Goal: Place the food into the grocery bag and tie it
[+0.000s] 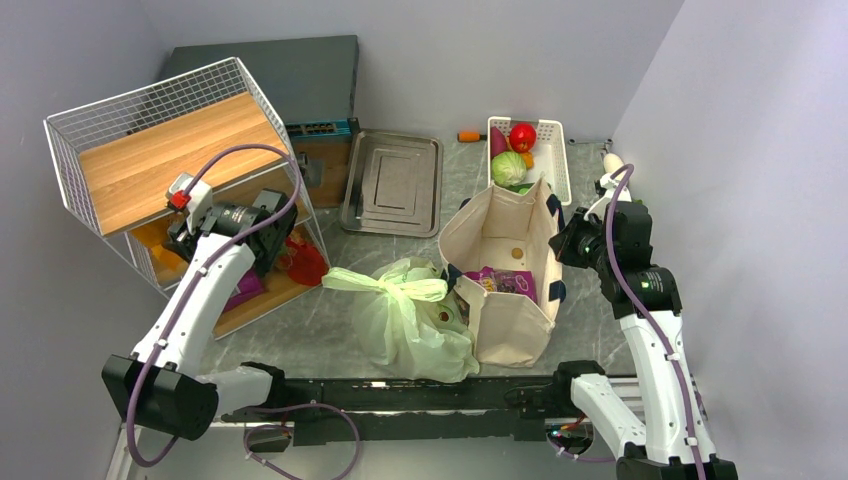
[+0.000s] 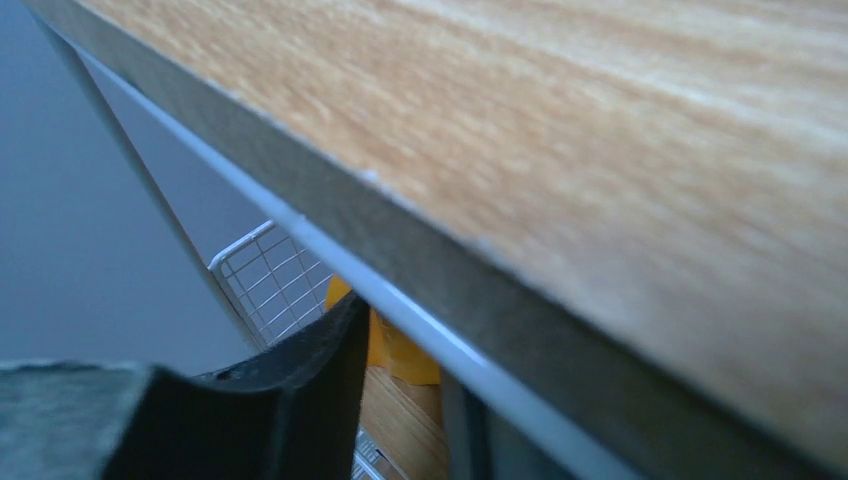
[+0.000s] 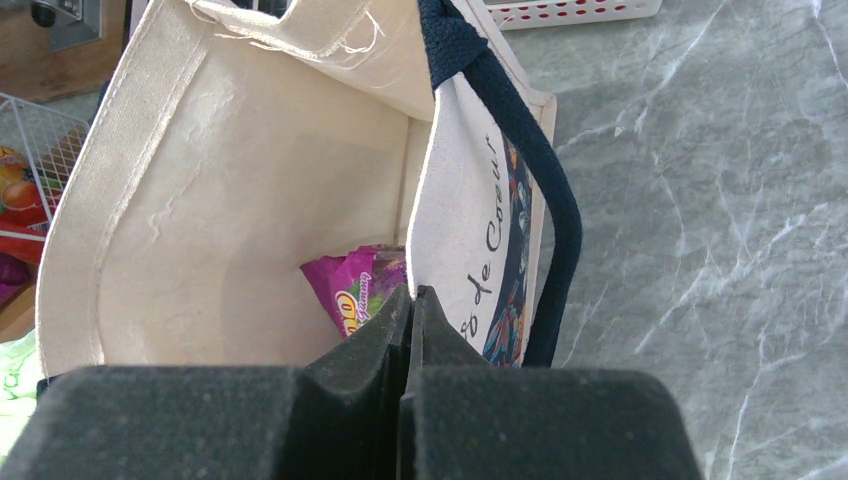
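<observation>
Reaching under the upper board of the wire shelf [image 1: 180, 140], my left gripper is open, one finger partly hidden by the board's edge. A yellow item [image 2: 410, 368] shows in the gap between its fingers, on the lower board; contact cannot be made out. The cream canvas bag [image 1: 515, 335] stands open at centre right with a purple snack packet [image 1: 505, 282] inside. At that bag's right wall, my right gripper is shut on the thin rim. A knotted green plastic bag [image 1: 415, 335] stands left of the canvas bag.
Behind the canvas bag is a white basket [image 1: 553, 165] of vegetables. A metal tray [image 1: 395, 185] lies at the back centre. Red [image 1: 305, 262] and purple packets [image 1: 245, 288] sit on the lower shelf. Counter is clear between tray and green bag.
</observation>
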